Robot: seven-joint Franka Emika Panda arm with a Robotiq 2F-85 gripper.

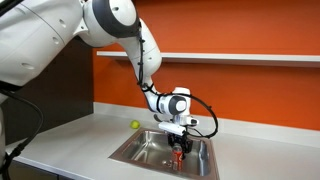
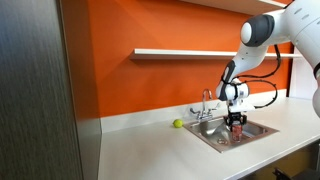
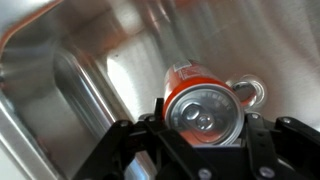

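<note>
Inside the sink area a red can (image 1: 178, 154) hangs low, with my gripper (image 1: 180, 141) pointing down and shut on it. Seen from the wrist, the can (image 3: 204, 112) shows its silvery round end toward me, and its red side runs down toward the basin. Dark fingers (image 3: 113, 150) stand on either side of the can. The metal sink (image 1: 128, 148) lies beneath, and exterior view 2 also has the can (image 2: 237, 131) over the basin. Whether the can touches the bottom is hard to tell.
A round drain (image 3: 250, 92) lies close beside the can. The faucet (image 2: 205, 101) rises behind the sink. On the counter sits a yellow-green ball-like object (image 1: 135, 124). Free counter (image 2: 140, 150) extends left of the sink, and a shelf (image 1: 230, 58) runs above.
</note>
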